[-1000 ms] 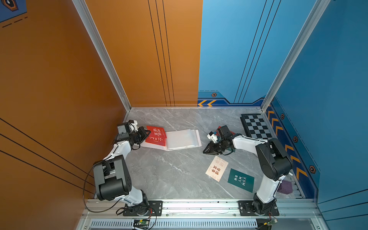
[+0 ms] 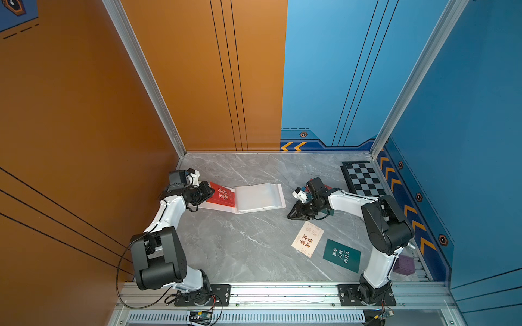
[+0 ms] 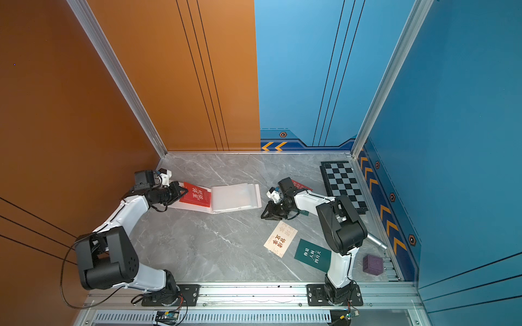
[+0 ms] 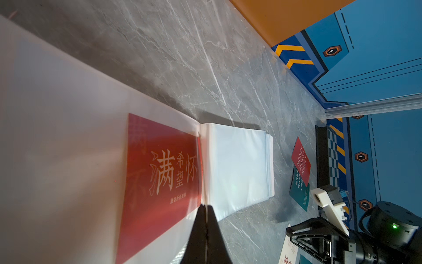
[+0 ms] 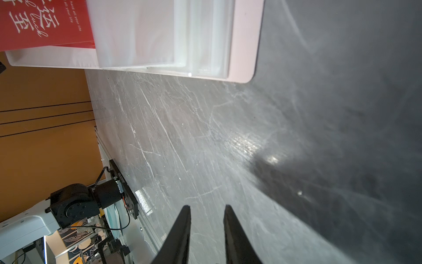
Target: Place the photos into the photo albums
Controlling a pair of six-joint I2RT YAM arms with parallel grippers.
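An open album (image 2: 258, 196) lies across the back left, a red photo (image 2: 221, 194) on its left half and clear sleeves on the right. My left gripper is shut over the album's left part, nothing visible between its fingers. My right gripper stands open and empty over bare marble, right of the album. A cream photo (image 2: 307, 239) and a dark green photo (image 2: 341, 255) lie at the front right. A red photo (image 4: 301, 160) and a teal one (image 4: 299, 191) overlap behind my right arm, partly hidden in the top views.
A checkerboard (image 2: 363, 179) lies at the back right. A purple block (image 3: 373, 263) and a silver cylinder (image 3: 376, 240) sit near the front right corner. The middle front of the table is clear.
The red photo in the album now sits a little lower and flatter, with less of it showing raised. My left gripper has shifted slightly; the right arm is nearly unchanged.
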